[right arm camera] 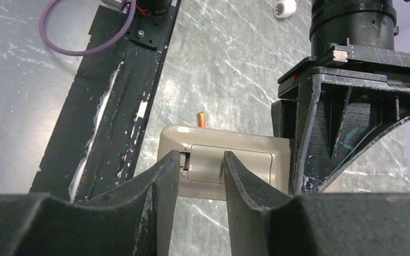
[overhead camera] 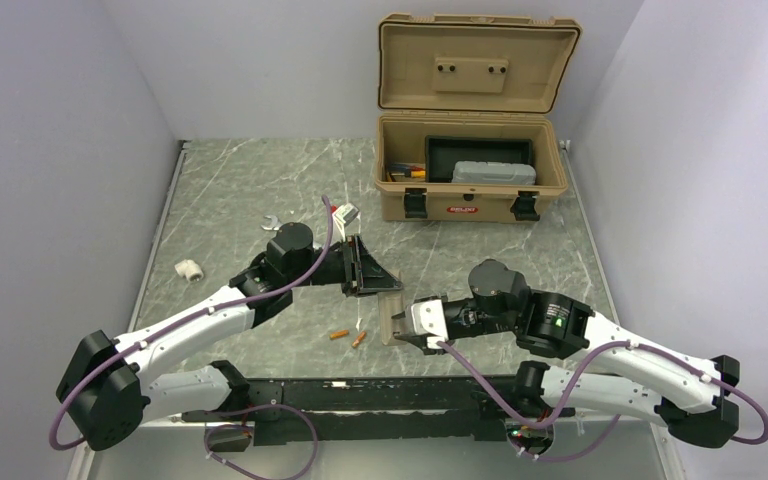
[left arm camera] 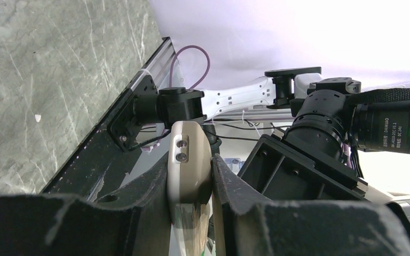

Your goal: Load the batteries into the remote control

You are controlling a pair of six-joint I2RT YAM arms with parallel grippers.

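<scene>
The beige remote [overhead camera: 390, 315] is held up between my grippers, its back with the battery cover [right arm camera: 250, 163] facing the right wrist camera. My left gripper is shut on one end of it. My right gripper is part open, fingertips at the cover's latch end; whether they touch is unclear. Two orange batteries [overhead camera: 339, 334] lie on the table below, one partly visible in the right wrist view [right arm camera: 202, 118].
An open tan toolbox [overhead camera: 470, 200] with trays and tools stands at the back. A white fitting [overhead camera: 188, 270], a wrench [overhead camera: 271, 221] and a small label-like object [overhead camera: 346, 213] lie on the marble table, which is otherwise mostly clear.
</scene>
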